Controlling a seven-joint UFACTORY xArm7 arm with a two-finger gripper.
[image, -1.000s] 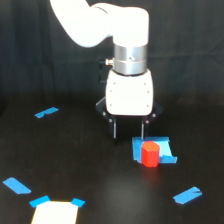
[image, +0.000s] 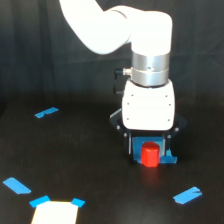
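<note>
A small red block (image: 150, 154) rests on a patch of blue tape (image: 170, 159) at the right of the black table. Just behind and above it is my gripper (image: 148, 146), under the white arm. Its dark fingers appear spread, one to each side of the block, so it looks open. Whether either finger touches the block, I cannot tell. The fingertips are hard to make out against the dark table.
A pale, cream-coloured object (image: 55, 213) stands at the front left edge, with blue tape by its corners. More tape strips (image: 187, 195) lie flat on the table. The left and middle are otherwise clear.
My gripper has moved right and lower, from the left of the red block to just over it. The block and the cream object have not moved.
</note>
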